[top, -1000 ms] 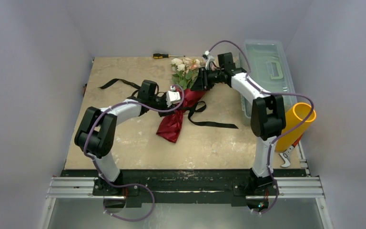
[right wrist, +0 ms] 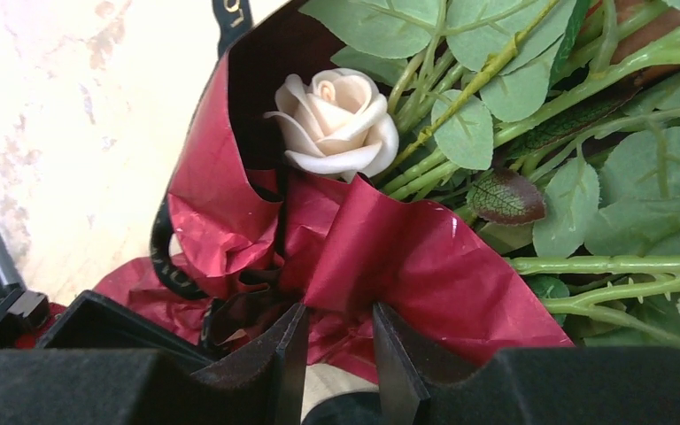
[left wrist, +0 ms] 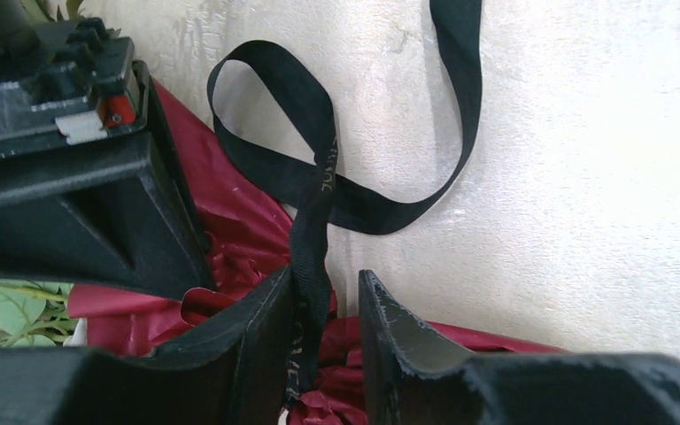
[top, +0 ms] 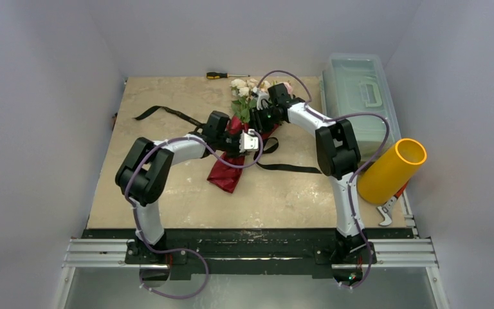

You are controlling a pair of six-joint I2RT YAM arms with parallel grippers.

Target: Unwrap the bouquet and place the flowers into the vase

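The bouquet's white flowers [top: 240,84] lie toward the table's back, wrapped in red paper [top: 222,177]. My left gripper [top: 240,151] is at the tied waist of the wrap. In the left wrist view a black ribbon [left wrist: 314,257] runs down between its parted fingers. Beside the flower end, my right gripper is shut on the red wrapping [right wrist: 407,257]; a cream rose [right wrist: 341,124] and green stems show past it. The yellow vase [top: 386,177] stands upright at the right, its mouth facing up. My arms partly hide the bouquet.
A clear lidded box [top: 360,96] stands at the back right, with a wrench [top: 386,212] near the vase. A screwdriver [top: 217,75] lies at the back edge. Loose ribbon [top: 289,168] trails rightward. The front of the table is clear.
Both grippers have moved closer together: the left shifted right along the wrap, the right shifted left. The red wrap's front end has moved slightly left. The vase has not moved.
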